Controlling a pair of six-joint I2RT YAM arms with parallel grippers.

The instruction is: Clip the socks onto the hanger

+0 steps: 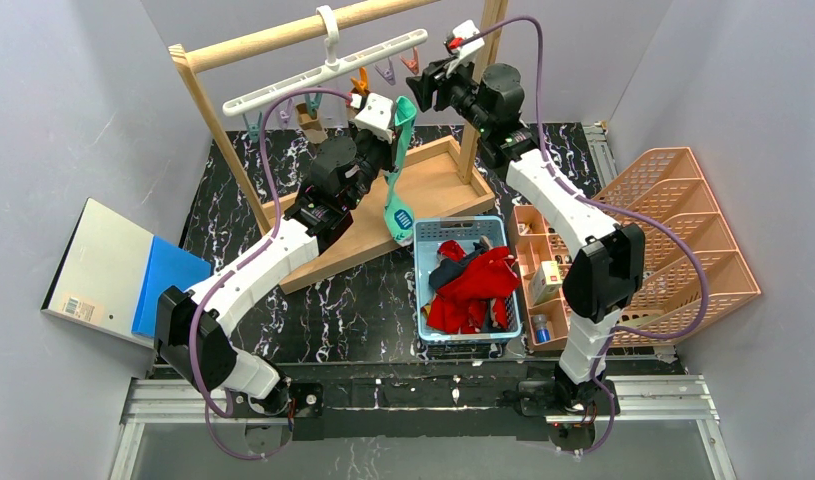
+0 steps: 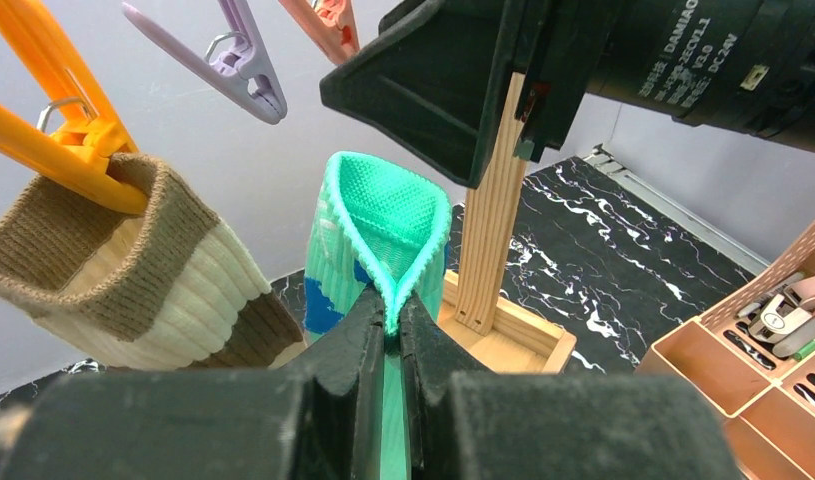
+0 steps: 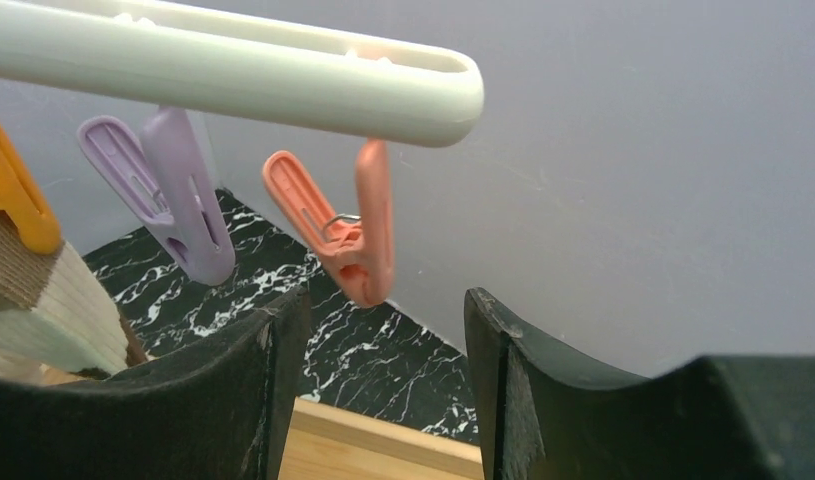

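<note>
A white hanger [image 1: 283, 86] hangs from the wooden rack with coloured clips. A brown sock [image 2: 183, 290] hangs on the orange clip [image 2: 83, 140]. My left gripper is shut on a mint sock [image 2: 378, 220], its cuff sticking up above the fingers and its body hanging down in the top view. My right gripper is open, just below and in front of the salmon clip [image 3: 368, 230], with nothing between its fingers. A lilac clip [image 3: 188, 220] hangs left of it.
A blue basket [image 1: 423, 290] of red and dark socks stands at front centre, beside orange organisers [image 1: 713, 285]. The wooden rack post [image 2: 488, 250] stands close to the right gripper. A binder [image 1: 103, 260] lies at left.
</note>
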